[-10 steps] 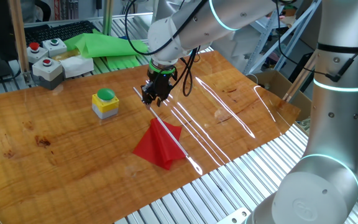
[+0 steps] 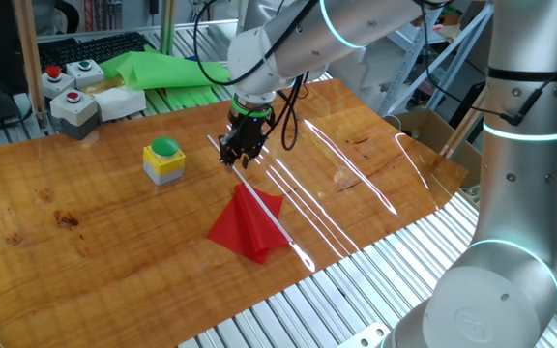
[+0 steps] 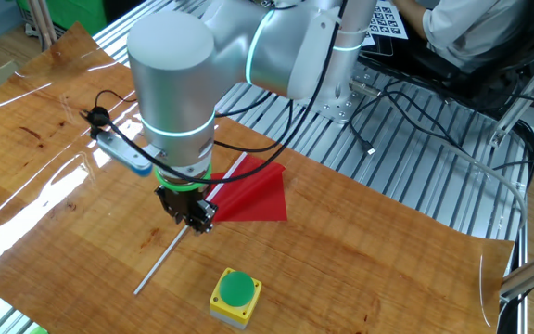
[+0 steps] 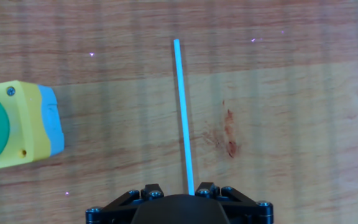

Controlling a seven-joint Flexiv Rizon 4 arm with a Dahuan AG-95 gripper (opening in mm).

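Note:
A red cloth flag [image 2: 247,226] on a thin pale rod lies on the wooden table, its cloth bunched toward the robot base. The bare end of the rod [image 3: 160,265] points away from the base. Over the rod, my gripper [image 2: 240,162] faces down with its fingers spread apart. In the wrist view, the rod [image 4: 183,115] runs straight up from between the open fingers. Whether a finger touches it cannot be told. The cloth is outside the wrist view; part of it hides behind the arm in exterior view 2.
A yellow box with a green button [image 2: 165,147] stands beside the rod's bare end. Several button boxes [image 2: 73,108], a green cloth [image 2: 167,71] and a keyboard [image 2: 90,50] occupy the far left. Bare wood [image 2: 85,261] stretches across the near left. Cables loop around the arm.
The arm and gripper have shifted only very slightly. The flag and the green button box have stayed in place.

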